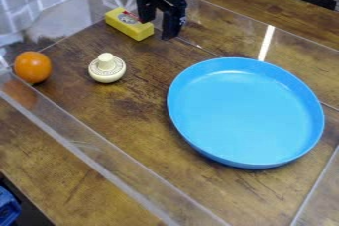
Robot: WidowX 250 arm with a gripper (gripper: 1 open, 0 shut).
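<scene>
My black gripper [162, 18] is at the top centre, open, just right of a yellow box [130, 26] with a red and white label. A white toy mushroom [107, 68] stands on the wooden table left of centre. An orange [32, 66] sits at the far left, and a large blue plate [245, 112] fills the right side.
Clear plastic walls run along the left and lower left. The lower middle of the table [146, 151] and the strip behind the plate are bare.
</scene>
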